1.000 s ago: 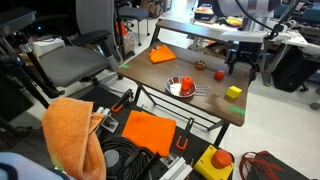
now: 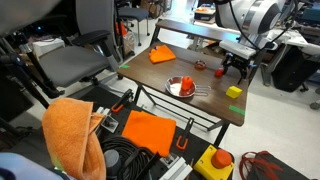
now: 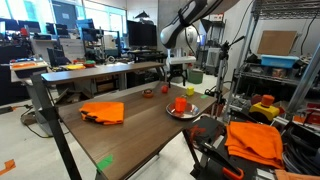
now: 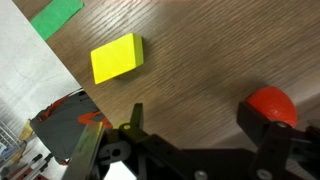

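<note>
In the wrist view my gripper stands open above the brown table, its dark fingers wide apart and nothing visible between them. A round red object [image 4: 272,104] lies by the right finger, which hides part of it. The yellow block [image 4: 117,58] rests farther off, beyond the left finger. From exterior view 1, the gripper [image 2: 236,65] is at the table's far right, close to the small red object [image 2: 218,72]. The yellow block [image 2: 234,92] lies nearer the right edge. A pan or plate [image 2: 172,91] holds another red item [image 2: 187,85].
An orange cloth [image 2: 160,54] lies toward the table's left side, and a small reddish-brown item [image 2: 200,65] lies near the back. Green tape [image 4: 57,15] marks the tabletop by its edge. Bare tabletop surrounds the yellow block.
The arm and gripper have shifted left in exterior view 1, toward the small red object. The objects on the table look unmoved.
</note>
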